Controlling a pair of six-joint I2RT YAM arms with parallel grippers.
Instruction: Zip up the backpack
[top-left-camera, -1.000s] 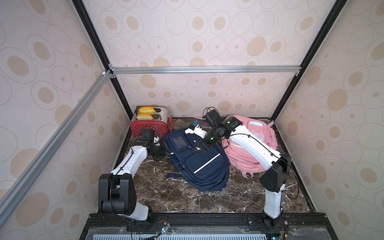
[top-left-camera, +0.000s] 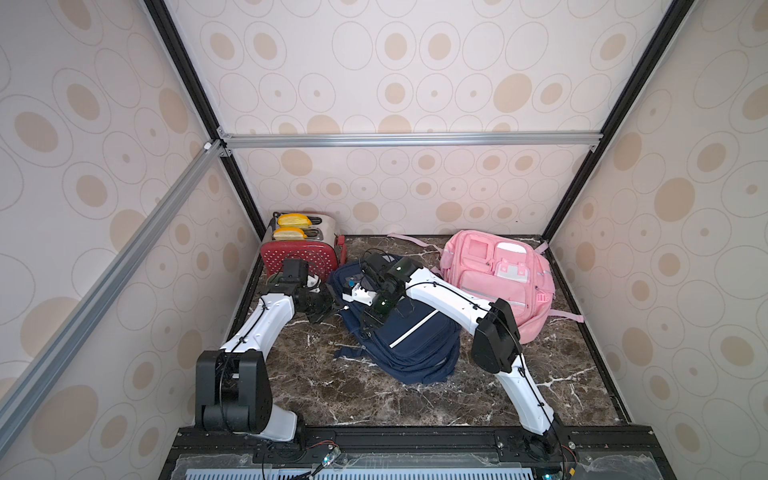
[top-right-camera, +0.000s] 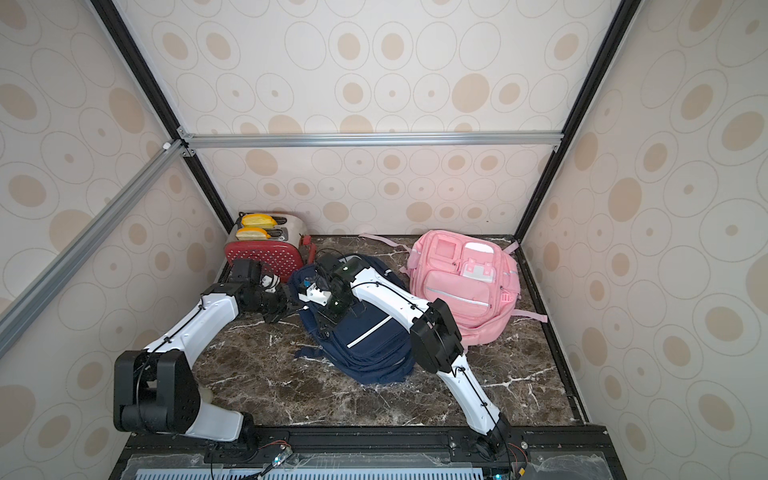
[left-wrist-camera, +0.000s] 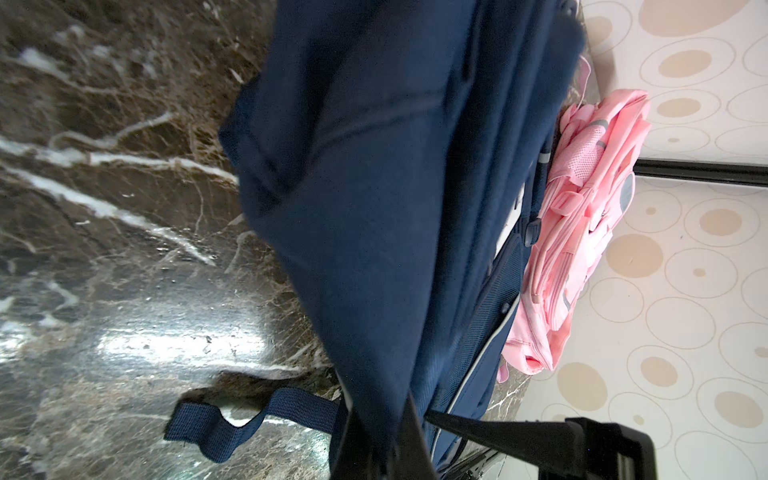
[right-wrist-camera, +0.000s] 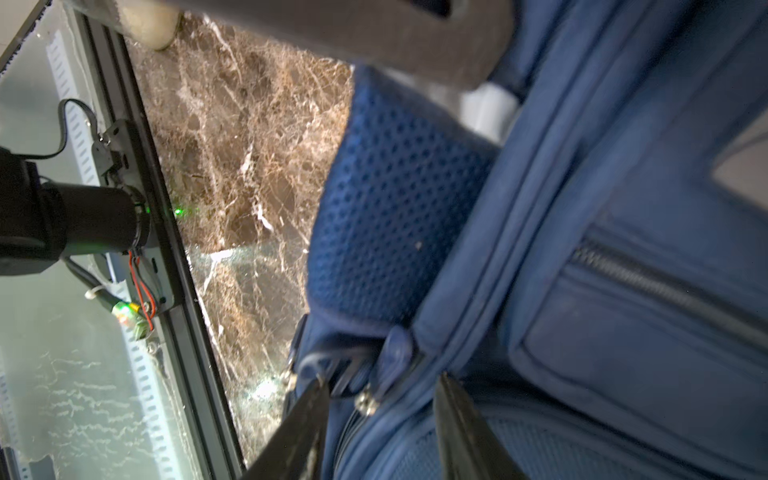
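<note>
The navy backpack (top-left-camera: 424, 352) lies on the marble floor at the centre. My left gripper (top-left-camera: 332, 308) is at its left side, shut, with navy fabric (left-wrist-camera: 360, 240) filling the left wrist view down to the fingers. My right gripper hangs over the bag's left part, fingers part open. Just beyond its fingertips, the right wrist view shows a zipper pull (right-wrist-camera: 366, 400) with a cord loop, beside a mesh pocket (right-wrist-camera: 392, 208); nothing clearly sits between the fingers.
A pink backpack (top-left-camera: 504, 280) lies to the right. A red dotted case (top-left-camera: 292, 256) with yellow items on top stands at the back left. Bare floor (top-left-camera: 304, 368) is free at the front.
My right arm has moved left and down from over the right of the navy bag to its left part. My left arm has stayed still.
</note>
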